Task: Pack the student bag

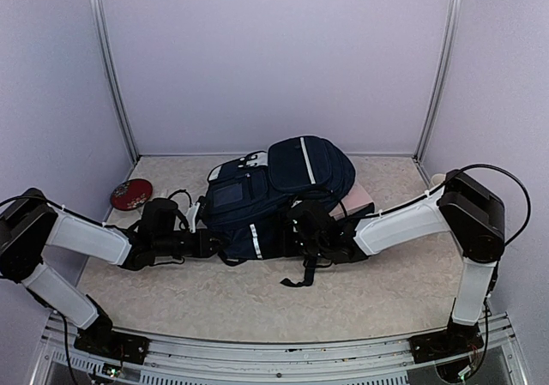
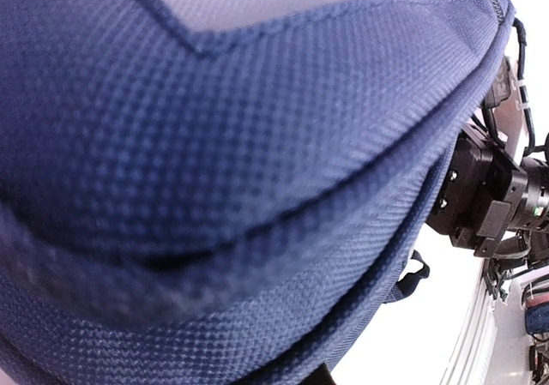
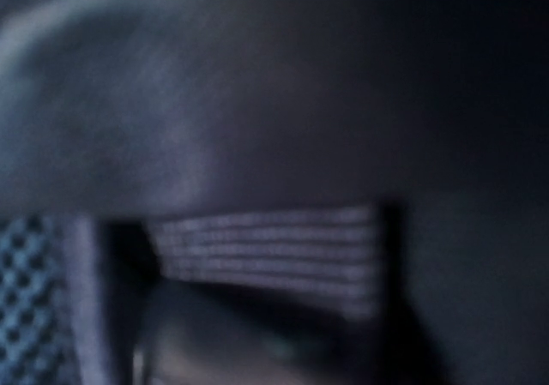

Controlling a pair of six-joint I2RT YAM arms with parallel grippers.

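Note:
A navy backpack (image 1: 257, 196) lies on its side across the middle of the table, with a white stripe on its front pocket. From its right end sticks out a pale pink flat item (image 1: 357, 198), partly covered by my right arm. My left gripper (image 1: 214, 244) is shut at the bag's lower left edge; bag fabric (image 2: 240, 136) fills most of the left wrist view, and whether any cloth is pinched is hidden. Against the bag's lower right side is my right gripper (image 1: 293, 234). The right wrist view is dark and blurred, with ribbed material (image 3: 274, 248) close up; its fingers cannot be made out.
A round red patterned item (image 1: 131, 194) lies at the left wall. By the right wall a white cup (image 1: 437, 179) is mostly hidden behind my right arm. One black strap (image 1: 304, 275) trails on the table below the bag. The front of the table is clear.

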